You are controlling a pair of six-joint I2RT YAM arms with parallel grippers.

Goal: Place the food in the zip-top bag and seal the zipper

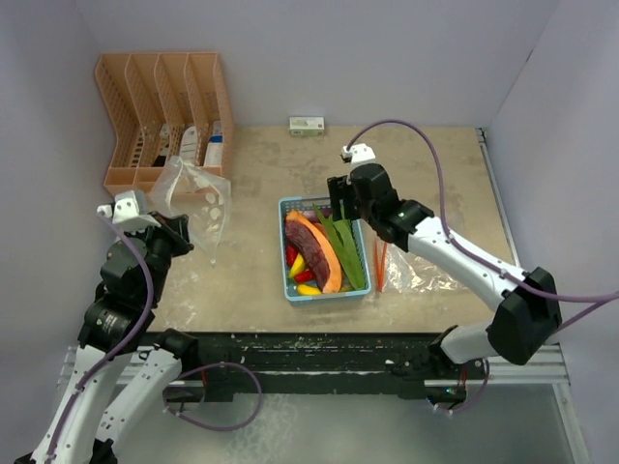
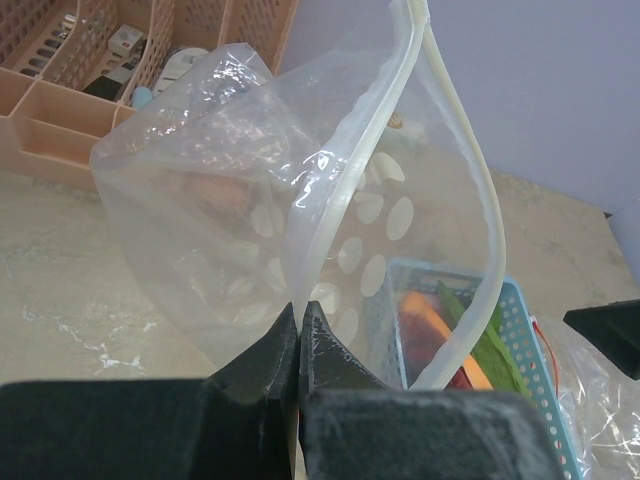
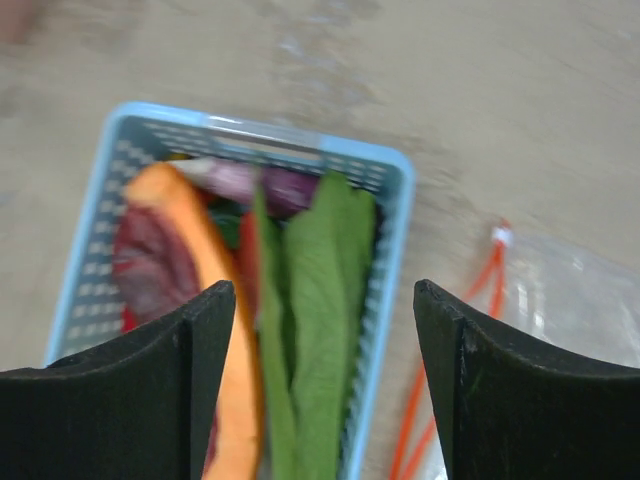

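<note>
A clear zip-top bag point(image 2: 230, 190) hangs in the left wrist view, its mouth spread wide. My left gripper is shut on the thin edge of this bag. In the top view, the blue basket point(image 1: 288, 280) stands mid-table with food in it: long green leaves point(image 1: 346, 253), an orange-and-dark-red piece point(image 1: 311, 251), and red and yellow ones point(image 1: 308, 289). Over the basket's far right part, my right gripper has its fingers apart. Nothing shows between them, and the leaves lie below.
A second clear bag with a red zip point(image 3: 495, 265) lies flat right of the basket. The peach divided rack point(image 1: 160, 111) and a small box point(image 1: 307, 126) stand at the back. Bare table separates the hanging bag from the basket.
</note>
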